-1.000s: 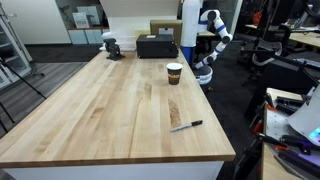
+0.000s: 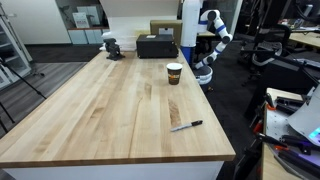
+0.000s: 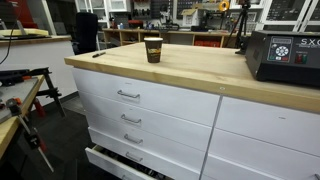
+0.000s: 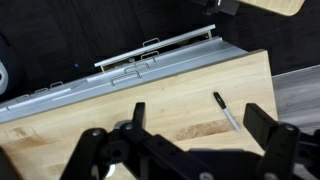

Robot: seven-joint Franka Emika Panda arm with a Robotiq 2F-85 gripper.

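Note:
A dark marker (image 2: 186, 126) lies near the front right corner of the wooden countertop. Farther back on the same top a brown paper cup (image 2: 174, 73) stands upright; from the side, the cup (image 3: 153, 50) shows a patterned band. The wrist view looks down on the counter edge, where my gripper is open, its two black fingers wide apart with nothing held between them. Beyond the fingers, the marker (image 4: 227, 111) shows nearer the right one. Below the counter, the lowest drawer (image 3: 118, 165) is pulled part way out.
A black box-shaped device (image 3: 285, 57) with a control panel occupies one end of the counter. Drawer handles (image 3: 130, 95) project from the white front. Much of the wooden top is clear. A separate small table (image 2: 280, 165) stands at the lower right.

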